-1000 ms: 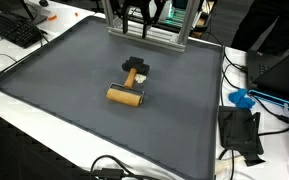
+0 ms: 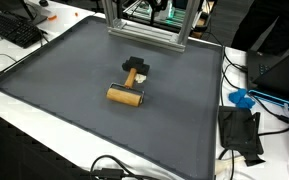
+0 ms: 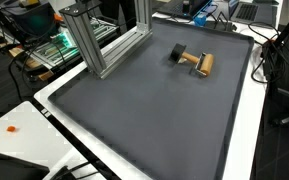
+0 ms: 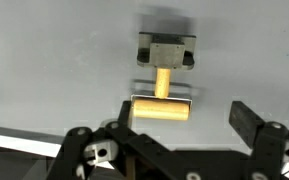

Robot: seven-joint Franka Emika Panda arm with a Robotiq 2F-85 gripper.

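A wooden roller [image 2: 125,95] lies on the dark grey mat, its short wooden handle [image 2: 131,76] pointing away toward a black block-like piece [image 2: 136,63]. In exterior view 2 the same roller [image 3: 206,65] is near the mat's far edge, with the black piece [image 3: 178,52] at its handle end. Seen from the wrist, the roller [image 4: 161,109] lies below between my spread fingers, and the black piece [image 4: 166,50] is farther up. My gripper is open and holds nothing. In exterior view 1 only a dark part of it shows at the top edge.
The grey mat [image 2: 54,75] is otherwise clear around the roller. A metal frame [image 2: 149,35] stands at its back edge. A blue object [image 2: 241,99] and a black item [image 2: 239,130] lie off its right side. A keyboard [image 2: 16,28] sits at the upper left.
In exterior view 1 my gripper has moved up toward the top edge, with less of its fingers showing. The roller and black piece have not moved.
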